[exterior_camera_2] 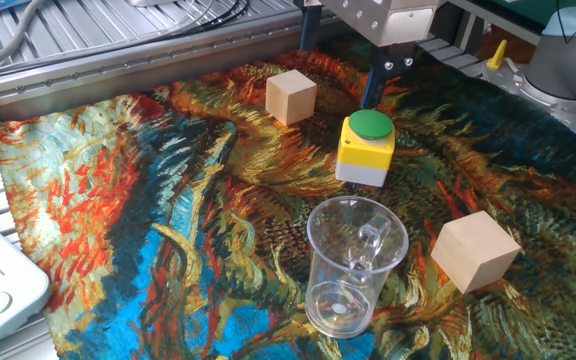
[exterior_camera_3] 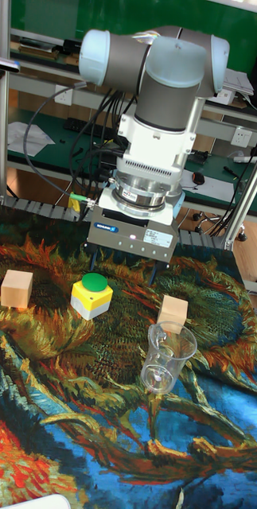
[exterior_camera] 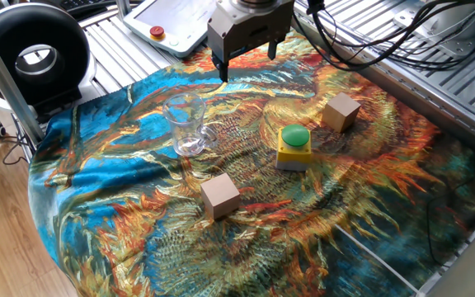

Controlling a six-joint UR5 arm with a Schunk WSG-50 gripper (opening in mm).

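Observation:
Wide apart, the fingers of my gripper point(exterior_camera: 247, 64) have nothing between them; it hangs in the air above the cloth. In exterior view 2 the gripper point(exterior_camera_2: 341, 62) shows behind the button box. A clear plastic cup point(exterior_camera: 185, 125) with a handle stands upright on the cloth. The yellow and grey box with a green push button point(exterior_camera: 293, 147) sits near the middle. One wooden cube point(exterior_camera: 220, 196) lies near the cup, and another wooden cube point(exterior_camera: 340, 112) is on the far side of the button box. In exterior view 3 the cup point(exterior_camera_3: 169, 356) partly covers the nearer cube point(exterior_camera_3: 174, 311).
A patterned, colourful cloth point(exterior_camera: 130, 177) covers the table, with free room around the objects. A pale control panel with a red button point(exterior_camera: 157, 33) lies at its edge. Black cables point(exterior_camera: 361, 62) run beside the arm, and metal frame rails border the table.

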